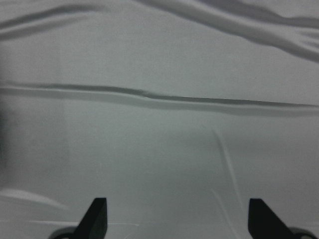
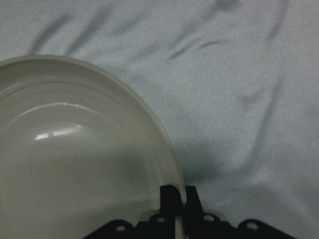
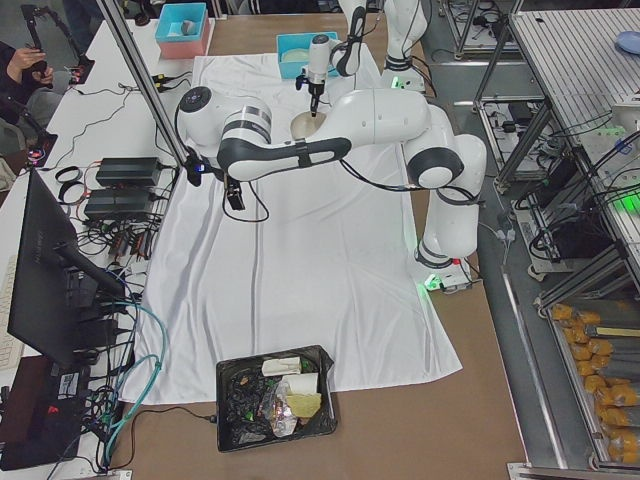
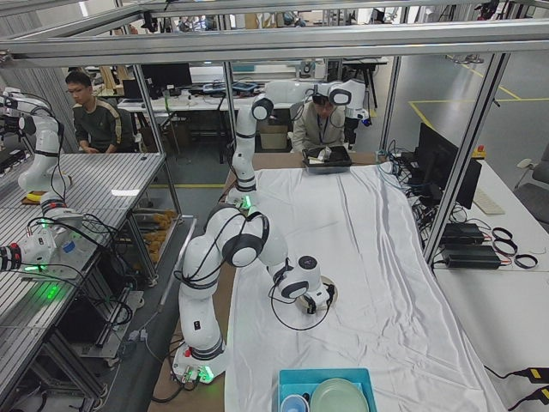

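Observation:
A beige plate (image 2: pixel 75 149) lies on the white cloth (image 2: pixel 259 99). My right gripper is at its rim, shut on it with the fingers on either side of the edge; in the camera right view the arm's wrist covers part of the plate. My left gripper stands open above bare, creased cloth, with nothing between its fingers.
A blue bin (image 4: pixel 283 386) holding dishes stands beyond the plate. A black bin (image 3: pixel 230 420) with rubbish sits at the opposite end of the cloth. The middle of the cloth is clear. A monitor and cables line one side, with people nearby.

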